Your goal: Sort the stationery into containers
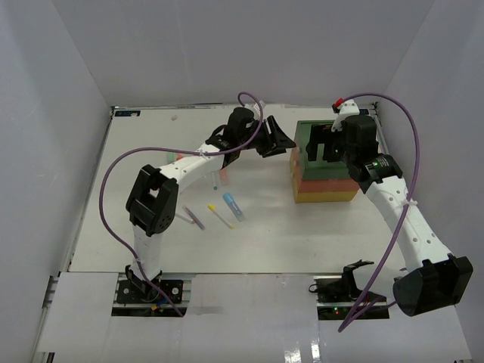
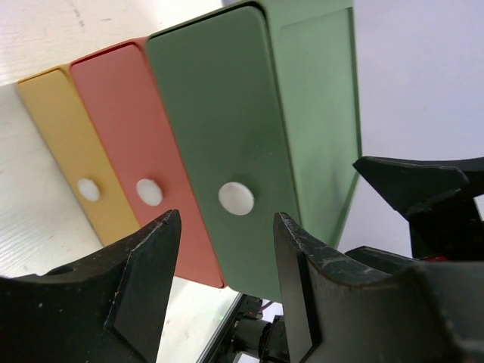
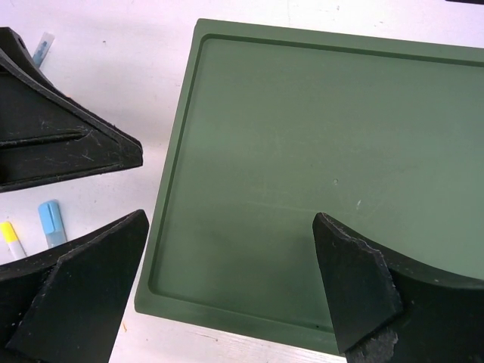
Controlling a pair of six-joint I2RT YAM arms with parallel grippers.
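A stacked drawer unit has a green top drawer point(image 2: 219, 128), a red drawer point(image 2: 128, 113) and a yellow drawer point(image 2: 68, 128). Each front carries a white knob, the green one's knob point(image 2: 236, 198) appearing between the fingers of my left gripper, open and apart from it. Over the unit's green top point(image 3: 302, 151), my right gripper is open with nothing between its fingers. Loose stationery lies left of the unit: a blue marker point(image 1: 234, 206), a yellow pen point(image 1: 220, 216), a purple-grey pen point(image 1: 194, 218) and a pink piece point(image 1: 224, 177). My left arm hides some of it.
Free tabletop point(image 1: 265, 234) lies in front of the unit and between it and the pens. Both grippers are close together near the unit's upper left. Grey walls point(image 1: 212, 53) border the table.
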